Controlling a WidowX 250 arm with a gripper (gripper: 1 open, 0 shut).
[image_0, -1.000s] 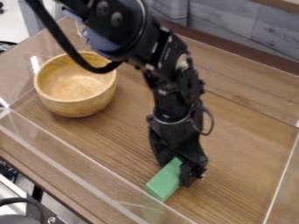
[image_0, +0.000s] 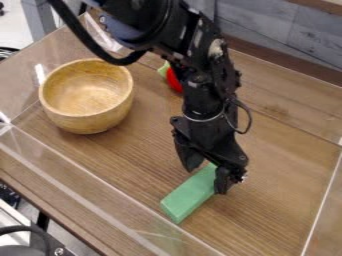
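A green rectangular block (image_0: 187, 203) lies on the wooden table near the front edge, angled toward the upper right. The black gripper (image_0: 210, 167) hangs at its upper right end, partly over it. Whether the fingers are open or shut on anything cannot be made out.
A tan bowl (image_0: 86, 106) sits at the left. A small red and green object (image_0: 173, 78) is partly hidden behind the arm at the back. The wooden table (image_0: 274, 170) is clear on the right, with a wall at the back right.
The gripper has risen a little and moved back, uncovering more of the green block. The red and green object behind the arm now shows.
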